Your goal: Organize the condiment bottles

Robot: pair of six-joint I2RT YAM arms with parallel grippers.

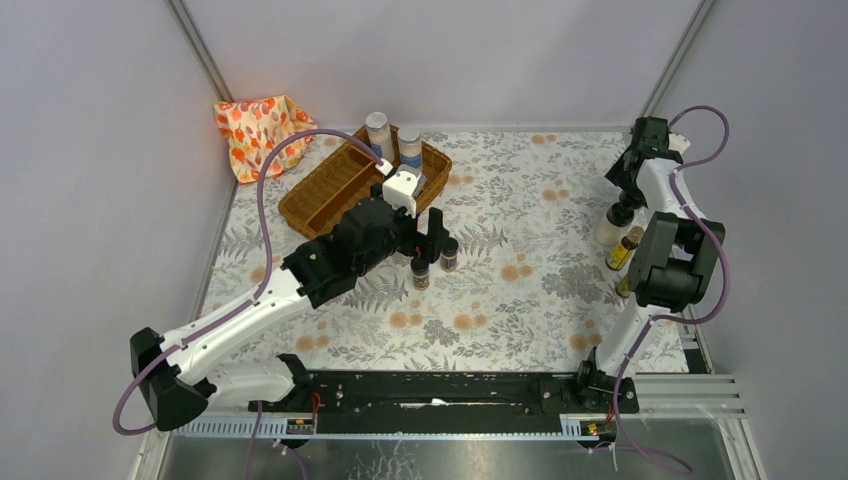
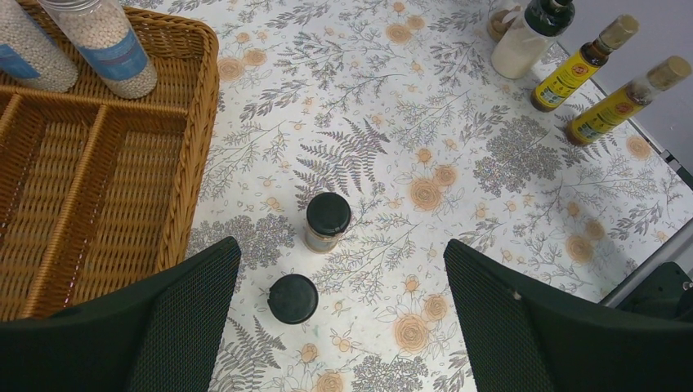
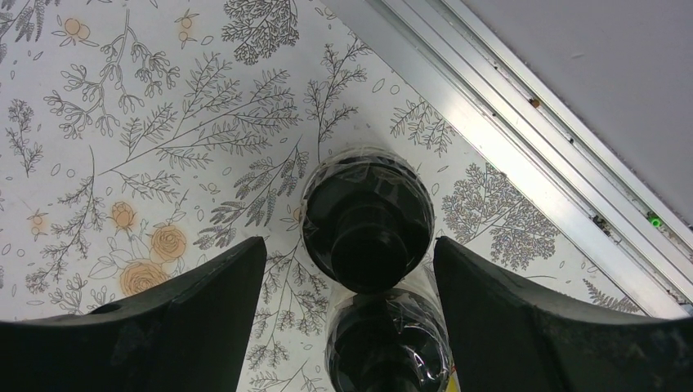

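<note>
Open, my left gripper point(image 1: 432, 236) hovers over two small black-capped bottles, one nearer point(image 2: 292, 299) and one farther point(image 2: 328, 222). Nothing is between its fingers. At the table's right side, my right gripper is open around the black cap of one bottle point(image 3: 368, 216), with a gap showing at the left finger. Close against that bottle stands a second black-capped one point(image 3: 388, 343). A wicker basket point(image 2: 192, 155) with compartments holds two jars point(image 1: 379, 137) point(image 1: 410, 147) of pale grains. Two yellow-labelled bottles point(image 2: 572, 75) point(image 2: 625, 102) stand at right.
An orange-patterned cloth bag point(image 1: 262, 135) rests at the back left corner. A metal rail point(image 3: 523, 155) and wall run close beside the right gripper. The middle of the patterned tabletop point(image 1: 520, 220) holds the two small black-capped bottles.
</note>
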